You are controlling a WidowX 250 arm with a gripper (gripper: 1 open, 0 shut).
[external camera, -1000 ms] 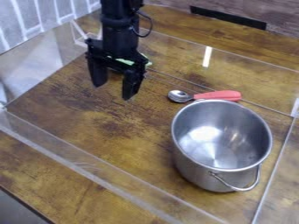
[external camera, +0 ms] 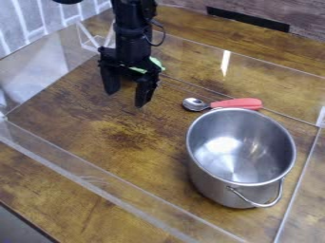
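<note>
My black gripper hangs over the left back part of the wooden surface, open, its two dark fingers spread apart. Behind it a light green object is partly hidden by the gripper. To the right lies a spoon with a red handle, its metal bowl toward the left. A large steel pot with a wire handle stands at the front right, apparently empty.
Clear plastic walls border the wooden work area. The middle and front left of the surface are bare.
My gripper has shifted slightly down and to the right. The spoon and pot have not moved.
</note>
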